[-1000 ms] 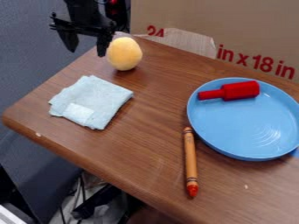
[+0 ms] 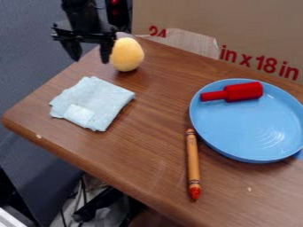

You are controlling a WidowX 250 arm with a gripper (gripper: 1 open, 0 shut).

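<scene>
My black gripper [image 2: 89, 50] hangs at the upper left over the table's back-left edge, its fingers apart with nothing seen between them. Just right of it rests a yellow rounded object [image 2: 128, 56]. A folded pale cloth [image 2: 91, 105] lies on the left of the wooden table. On the right, a blue plate [image 2: 249, 133] carries a red cylindrical object with a narrow handle [image 2: 243, 91]. An orange crayon [image 2: 193, 164] lies left of the plate.
A cardboard box [image 2: 225, 35] stands along the back of the table [image 2: 142, 160]. The middle and front-left of the tabletop are clear. The left edge drops to a grey area.
My gripper has shifted slightly toward the cloth over the last second. The objects on the table have not moved.
</scene>
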